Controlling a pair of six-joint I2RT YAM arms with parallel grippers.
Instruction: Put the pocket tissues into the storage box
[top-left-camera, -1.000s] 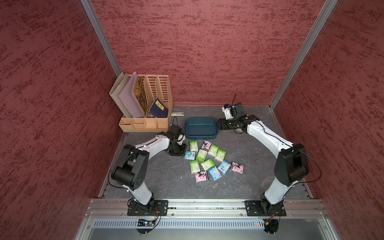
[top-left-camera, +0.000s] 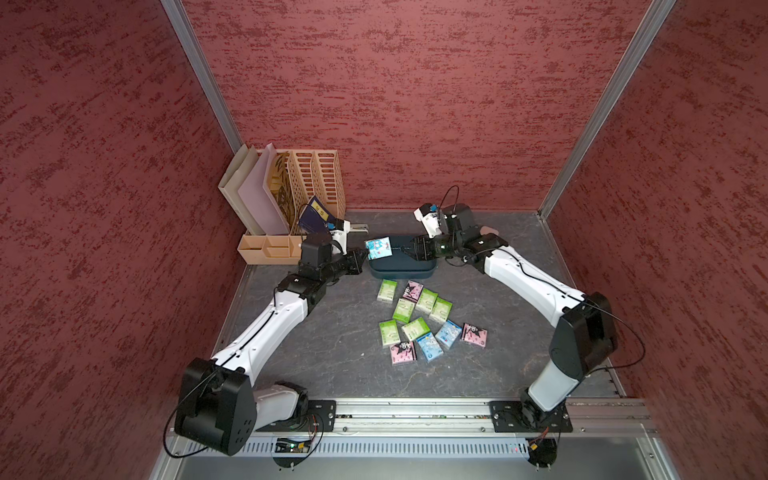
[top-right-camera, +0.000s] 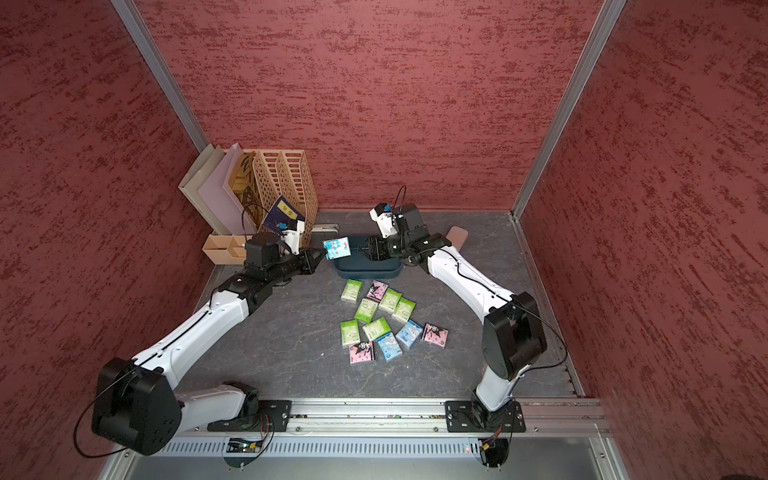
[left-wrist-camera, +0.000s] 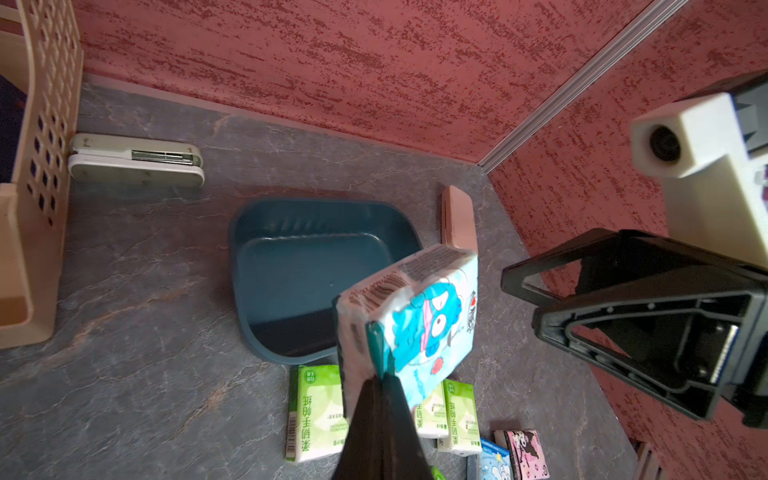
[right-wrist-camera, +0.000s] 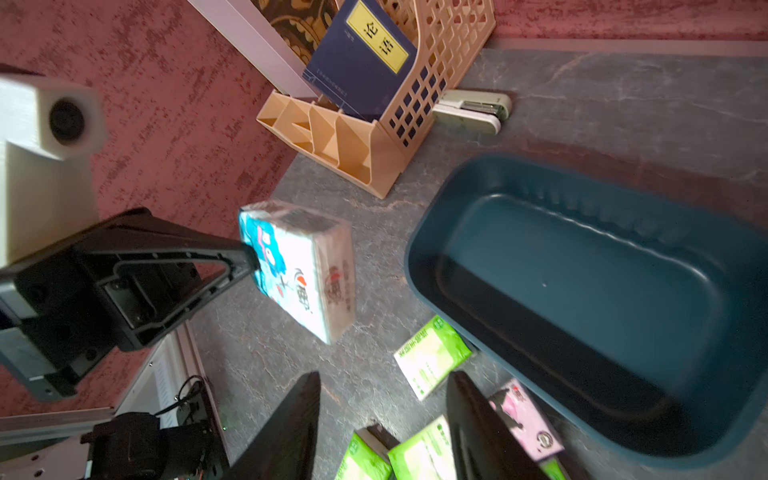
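Note:
A blue-and-white tissue pack (left-wrist-camera: 432, 324) hangs in the air, pinched at one edge; my left gripper (top-left-camera: 365, 258) is shut on it. In the right wrist view the pack (right-wrist-camera: 300, 260) sticks out from the left fingertips. The storage box (right-wrist-camera: 592, 288), a dark blue open tray, stands empty on the table, right of and below the pack. My right gripper is part open above the box, facing the pack, with nothing between its fingers. Several other packs lie in front of the box: green (top-left-camera: 389, 332), pink (top-left-camera: 474, 334) and blue (top-left-camera: 429, 346).
A beige organiser (top-left-camera: 276, 249) with folders and a navy book (right-wrist-camera: 364, 56) stands at the back left. Beside it lies a stapler (left-wrist-camera: 136, 160). Behind the right arm sits a pink object (top-right-camera: 457, 237). Bare table lies at the front right.
My left gripper has lifted the blue-and-white pack from the table and carried it back toward the box. The right gripper has moved left, from the box's right side to above it.

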